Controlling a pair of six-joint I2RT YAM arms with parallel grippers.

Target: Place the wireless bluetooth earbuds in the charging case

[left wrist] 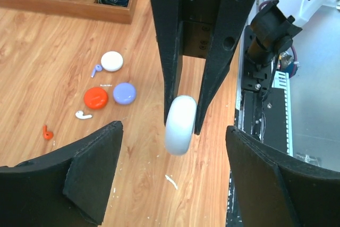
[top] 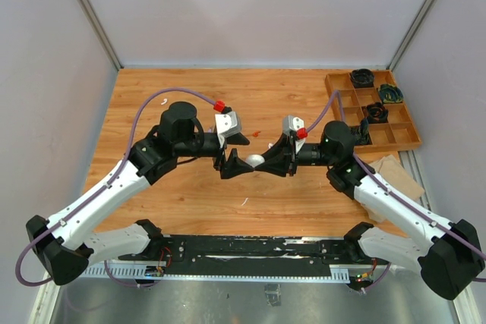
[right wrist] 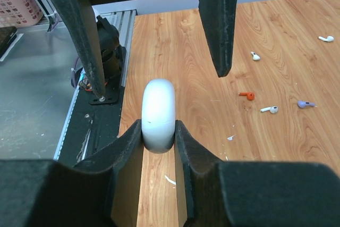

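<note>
My right gripper (top: 267, 162) is shut on a white charging case (right wrist: 158, 115), holding it above the table near the middle. Facing it from the left, my left gripper (top: 235, 160) stands open, its fingers either side of the case but apart from it. On the table in the left wrist view lie red (left wrist: 96, 98), blue (left wrist: 125, 93) and white (left wrist: 111, 61) cases. Loose earbuds lie there too: orange (right wrist: 247, 95), purple (right wrist: 306, 104) and several white ones (right wrist: 270, 109).
A wooden compartment tray (top: 402, 133) with dark bundles stands at the back right, and a brown paper item (top: 395, 184) below it. The table's left part is clear apart from small bits.
</note>
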